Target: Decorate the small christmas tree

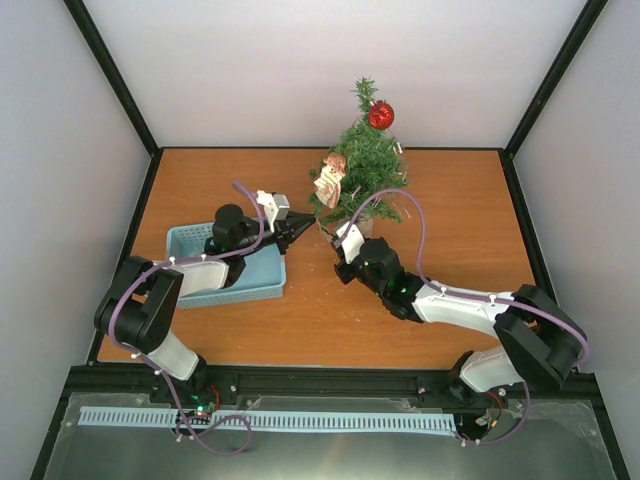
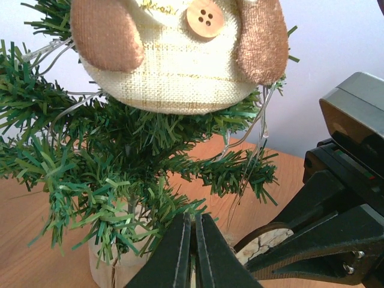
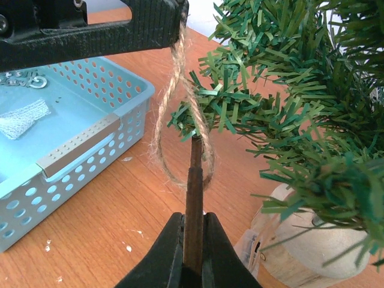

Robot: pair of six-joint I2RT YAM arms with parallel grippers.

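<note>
The small green tree (image 1: 371,163) stands at the back in a pale wooden base (image 3: 300,252). A red ball (image 1: 381,115) hangs near its top, and a cream and brown plush ornament (image 2: 180,78) sits on its left side. My right gripper is shut on a bark-edged wooden slice (image 2: 264,243), seen edge-on in its wrist view. The slice's twine loop (image 3: 161,129) hangs from the tip of my left gripper, which is shut on it. A low branch tip (image 3: 210,108) lies at the loop; whether it passes through, I cannot tell.
A blue perforated basket (image 1: 270,285) stands left, beneath my left arm, with a silvery piece (image 3: 24,119) and a small white textured piece inside. A clear tag (image 3: 247,249) lies by the tree base. The front of the brown table (image 1: 330,335) is clear.
</note>
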